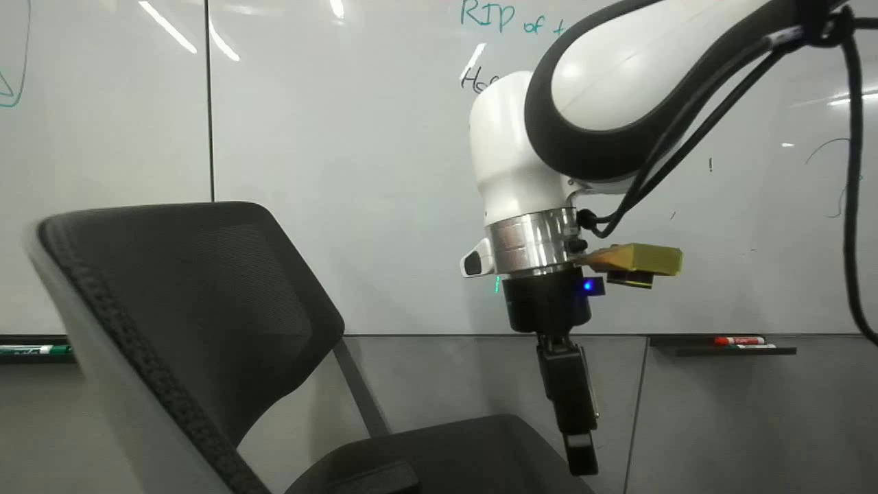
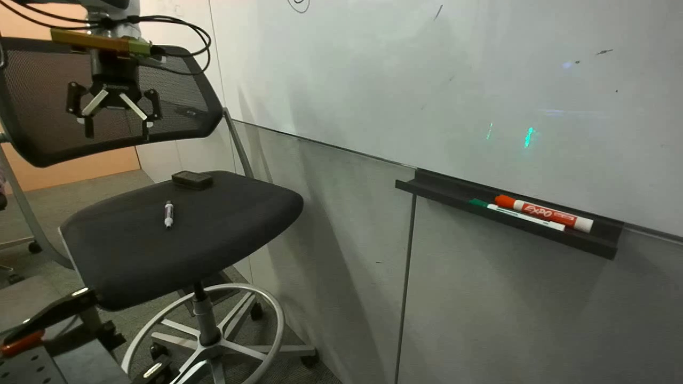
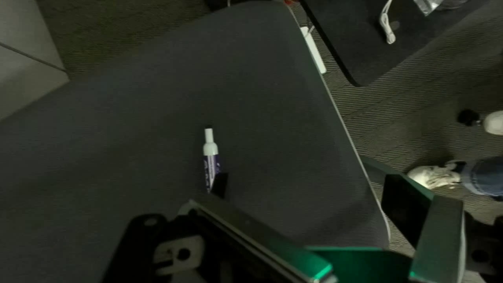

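A white marker with a dark purple label [image 2: 169, 214] lies on the black chair seat [image 2: 249, 205]. My gripper [image 2: 118, 131] is open above the seat, its two fingers spread and nothing between them. In the wrist view the same marker [image 3: 208, 150] shows left of centre, and one fingertip [image 3: 220, 184] overlaps its lower end from this angle; that end is hidden. Seen side-on in exterior view 1, the gripper [image 1: 581, 457] points down and leans slightly, with one finger hiding the other. The marker does not show there.
A black block, perhaps an eraser [image 2: 192, 180], sits towards the seat's rear. The chair back [image 1: 189, 304] rises left of the arm in exterior view 1. A wall ledge [image 2: 442, 182] holds a red marker [image 2: 544, 213] and a slimmer green-capped one [image 2: 528, 216].
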